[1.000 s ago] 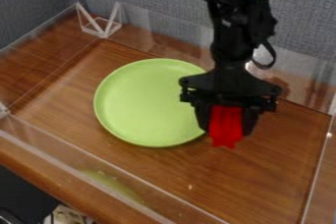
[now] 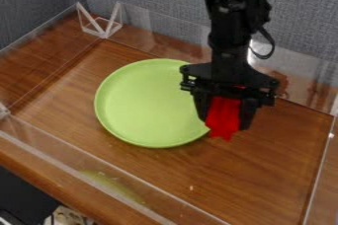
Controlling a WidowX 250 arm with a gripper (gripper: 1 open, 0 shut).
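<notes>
My black gripper [image 2: 227, 99] hangs over the right part of the wooden table, shut on a red object [image 2: 223, 120], which shows below and between the fingers. The object's lower end is near the right rim of a green round plate [image 2: 142, 101]. Whether it touches the table or plate I cannot tell. The gripper body hides part of the plate's right side and the top of the red object.
The wooden table [image 2: 251, 180] is clear in front and to the right. Clear panels edge it at the back and front left. A white wire frame [image 2: 99, 24] stands at the back left corner, and grey padded walls rise behind.
The arm and red object have shifted slightly over the last second, a little to the left and up in view. The plate has not moved.
</notes>
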